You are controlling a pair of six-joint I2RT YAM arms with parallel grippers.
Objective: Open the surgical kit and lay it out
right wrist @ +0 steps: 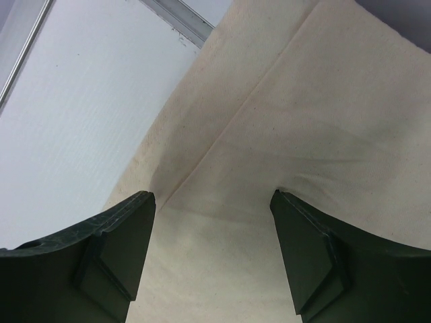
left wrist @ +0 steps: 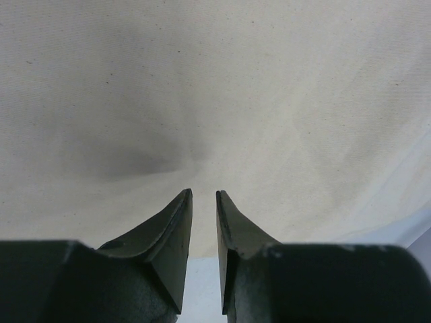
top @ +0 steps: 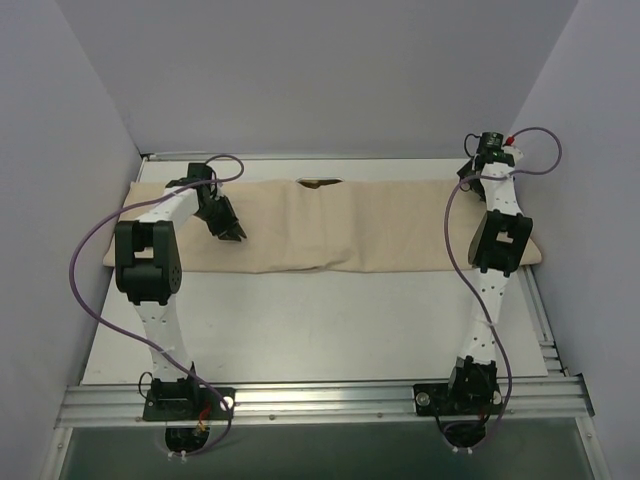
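A long beige cloth [top: 400,225] lies spread across the table, with a doubled section near the middle and a small dark opening at its back edge. My left gripper [top: 228,232] is over the cloth's left part; in the left wrist view its fingertips [left wrist: 185,198] point at plain cloth with a narrow gap, and nothing shows clearly between them. My right gripper [top: 475,170] is at the back right corner of the cloth. In the right wrist view it [right wrist: 212,200] stands open over a folded, creased edge of the beige fabric [right wrist: 357,94], with nothing held.
The white table [top: 320,330] is bare in front of the cloth and in a narrow strip behind it. Grey walls [top: 590,200] stand close at the sides and back, with metal rails along the table's edges.
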